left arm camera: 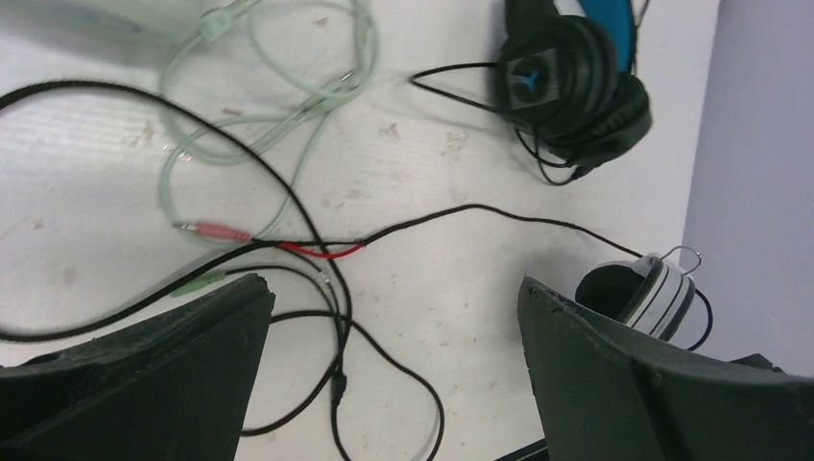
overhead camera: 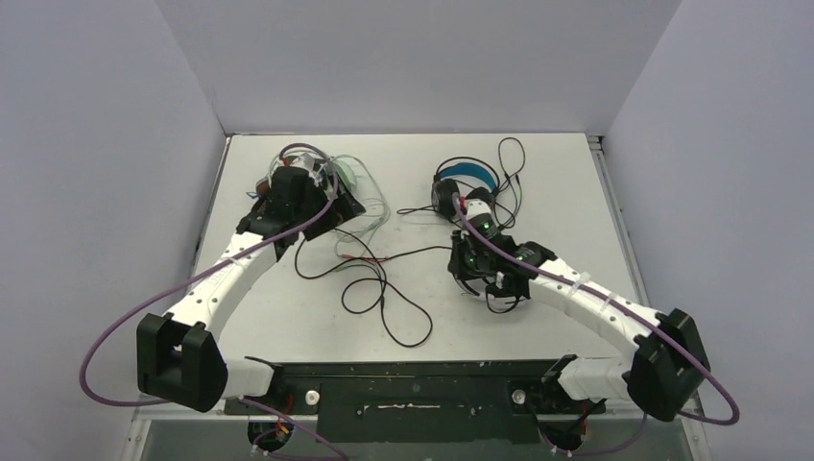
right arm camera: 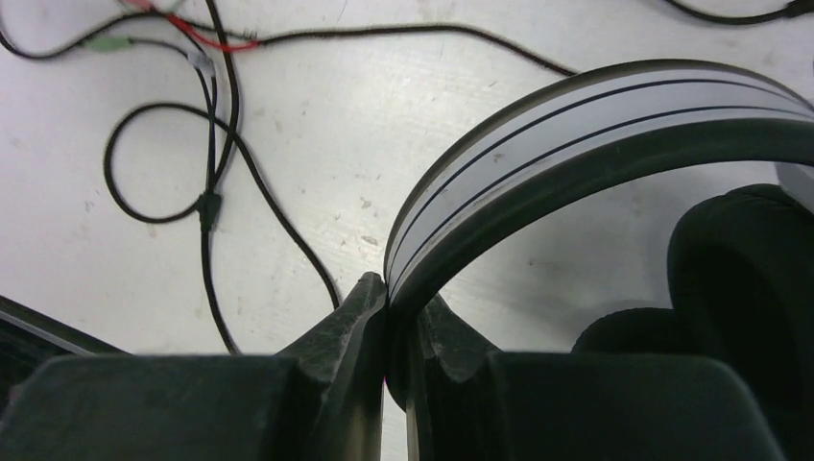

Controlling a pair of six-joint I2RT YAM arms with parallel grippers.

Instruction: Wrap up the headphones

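Observation:
My right gripper is shut on the curved white-and-black headband (right arm camera: pixel 576 115) of a pair of headphones, whose dark ear cups (right arm camera: pixel 739 269) hang at the right of the right wrist view. A black cable (right arm camera: pixel 413 31) runs from them across the table to loose loops with red and green plugs at centre left. My left gripper is open and empty above these cables; in the top view it is over the back left of the table.
Black headphones with a blue band (overhead camera: pixel 466 170) lie at the back right with coiled cable. Pale green headphones (overhead camera: pixel 346 178) with a light cable are at the back left, partly hidden by my left arm. The front middle holds only cable loops.

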